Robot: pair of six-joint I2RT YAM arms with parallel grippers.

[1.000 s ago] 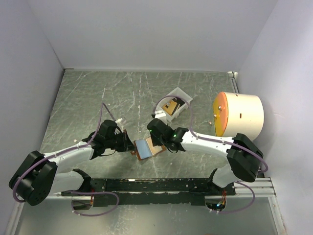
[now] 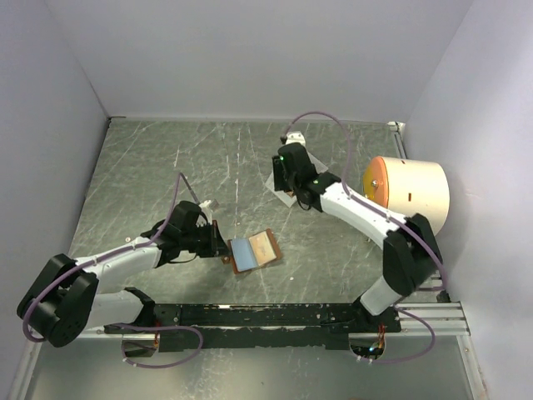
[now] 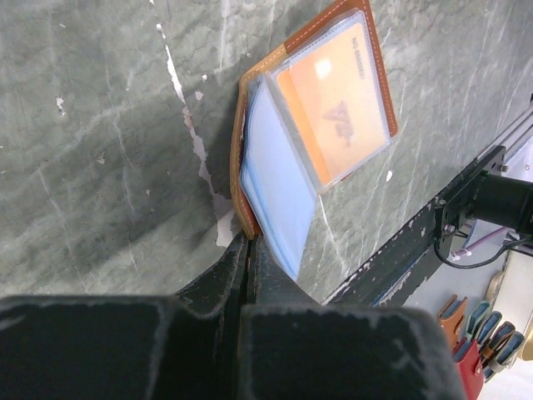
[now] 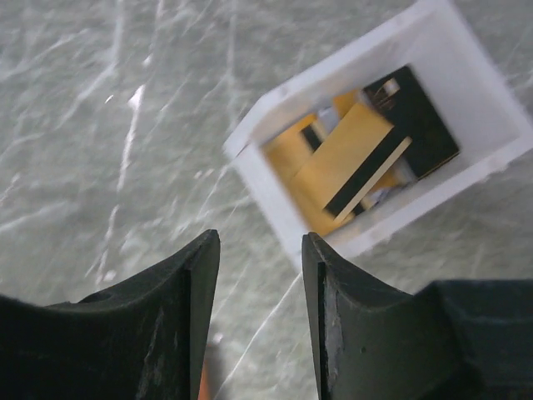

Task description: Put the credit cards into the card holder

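The brown card holder (image 3: 239, 179) lies spread on the table with its clear sleeves up. Inside one sleeve sits an orange and cream card (image 3: 336, 93); the facing side is pale blue (image 3: 275, 175). My left gripper is shut on the holder's brown edge. Several cards, gold and black, lie in a white tray; a gold card with a black stripe (image 4: 354, 154) rests on top. My right gripper hangs above the table near the tray's corner, part open, nothing between its fingers. From above, the right arm hides most of the cards.
The white tray (image 4: 268, 187) has raised walls around the cards. At the right side stands a cream and orange cylinder (image 2: 412, 185). Bare marble-patterned table (image 2: 150, 175) spreads over the back left.
My right gripper has moved from above the card holder, away and to the right, to over the tray. The left gripper and the holder stay almost where they were.
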